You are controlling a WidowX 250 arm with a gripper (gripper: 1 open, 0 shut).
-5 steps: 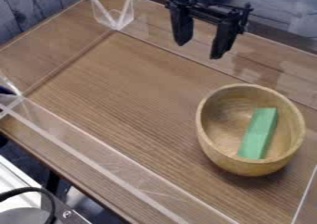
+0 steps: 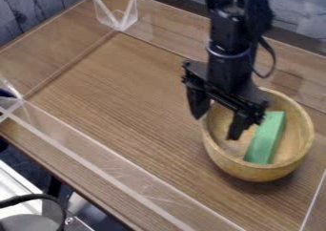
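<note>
My black gripper [image 2: 219,113] hangs open over the left part of a wooden bowl [image 2: 232,163] on the right of the table, its fingers reaching down to the bowl's rim and interior, with nothing seen held. A green block [image 2: 265,140] lies inside the bowl, just right of the fingers.
The wooden table [image 2: 102,82] is clear on the left. Clear plastic panels run along its edges. A dark cable and part of a grey device [image 2: 26,220] show at the bottom left, off the tabletop.
My gripper has come down and toward the front from the back of the table to over and into the bowl. The bowl and green block look unmoved.
</note>
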